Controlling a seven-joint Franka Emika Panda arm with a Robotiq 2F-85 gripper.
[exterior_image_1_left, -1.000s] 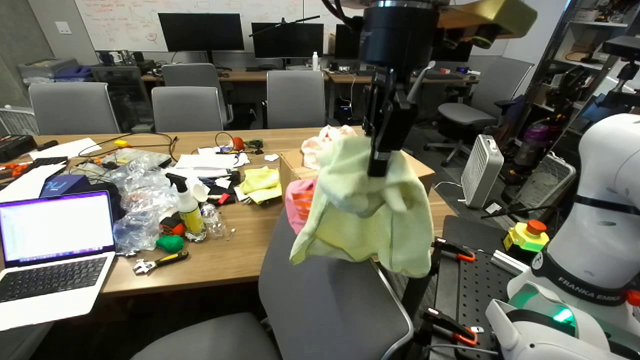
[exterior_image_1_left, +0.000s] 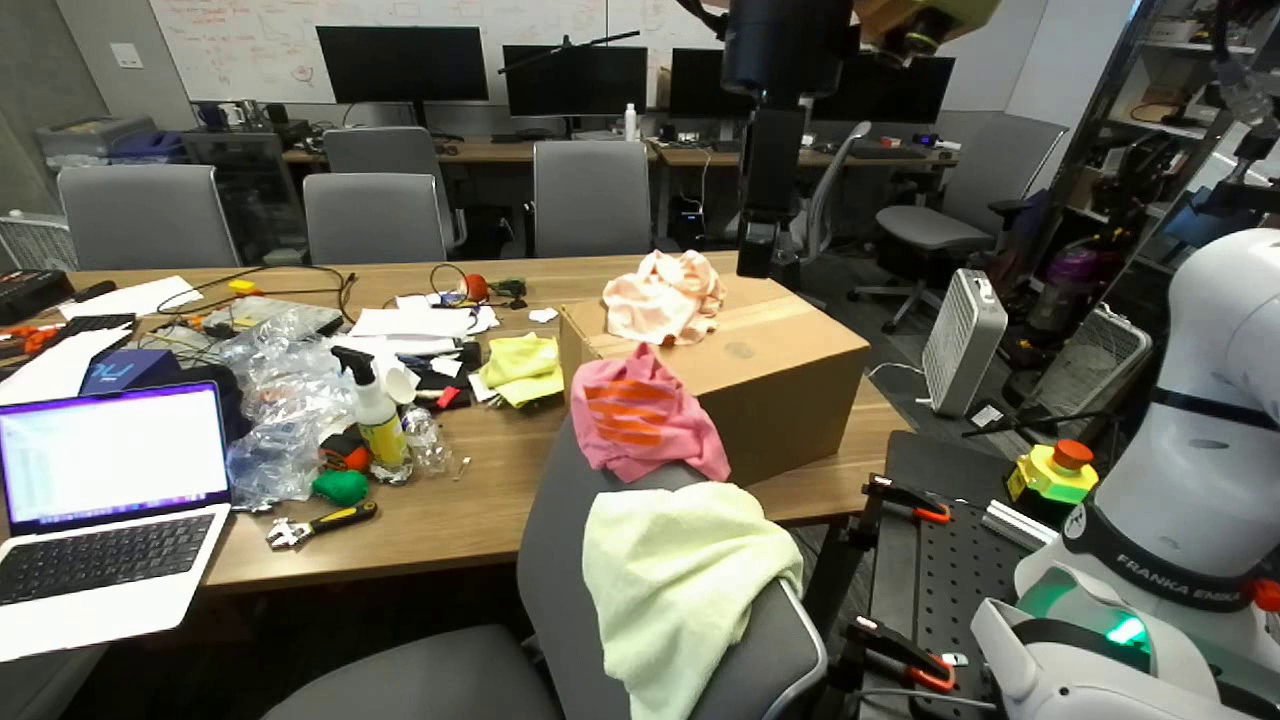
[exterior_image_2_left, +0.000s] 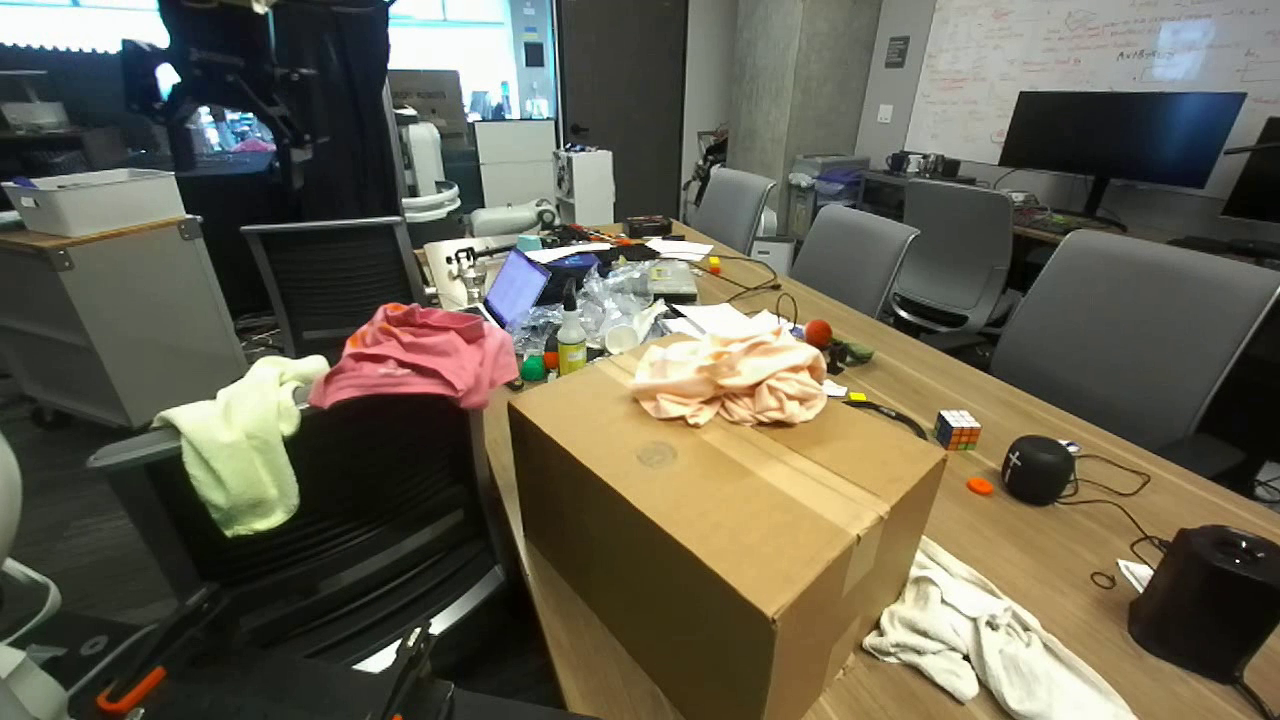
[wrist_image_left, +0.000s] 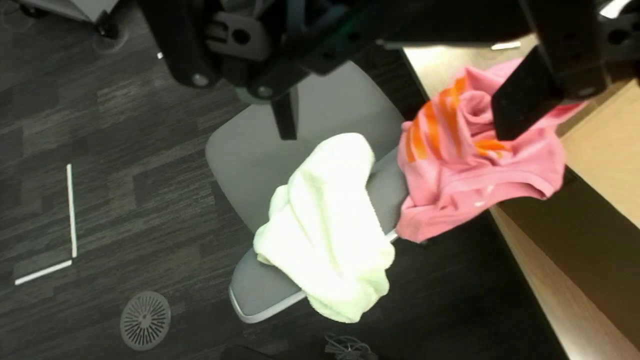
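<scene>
The pale yellow-green cloth (exterior_image_1_left: 681, 588) is draped over the top edge of the grey chair's backrest (exterior_image_1_left: 546, 540). Beside it, a pink cloth with orange stripes (exterior_image_1_left: 642, 414) hangs over the same backrest, close to the cardboard box. Above the chair, my gripper (exterior_image_2_left: 240, 162) stands open with nothing between its fingers. In the wrist view both cloths lie below the parted fingers (wrist_image_left: 285, 117), the yellow-green one (wrist_image_left: 330, 222) in the middle and the pink one (wrist_image_left: 456, 168) to the right.
A peach cloth (exterior_image_2_left: 732, 378) rests on the large cardboard box (exterior_image_2_left: 672, 504). A white cloth (exterior_image_2_left: 996, 636) lies on the table beyond it. Laptop (exterior_image_1_left: 108, 504), spray bottle (exterior_image_1_left: 378, 420) and clutter fill the table's left part. An emergency stop (exterior_image_1_left: 1056, 472) stands near the robot base.
The yellow-green cloth, a second ago hanging from my gripper above the chair, now lies over the backrest. My gripper has opened and risen clear of it.
</scene>
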